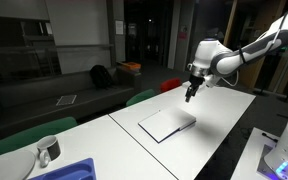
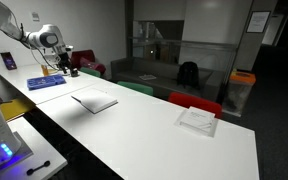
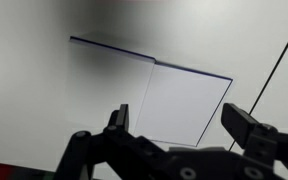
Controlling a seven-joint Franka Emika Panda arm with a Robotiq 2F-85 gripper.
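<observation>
An open book with blank white pages and a dark blue cover edge [image 1: 167,124] lies flat on the white table. My gripper [image 1: 191,95] hangs above the table, up and to the right of the book in exterior view 1, apart from it. From the wrist view, the book [image 3: 174,96] lies below, its spine running between the two pages. There the gripper is open, its dark fingers set wide apart at the lower edge with nothing between them. Exterior view 2 shows the same book [image 2: 95,101] near the table's back edge.
On the table's left in exterior view 1 are a mug [image 1: 49,149], a white plate [image 1: 11,165] and a blue tray [image 1: 72,171]. A white tray-like object [image 2: 197,122] sits at the far end in exterior view 2. Much of the table is bare.
</observation>
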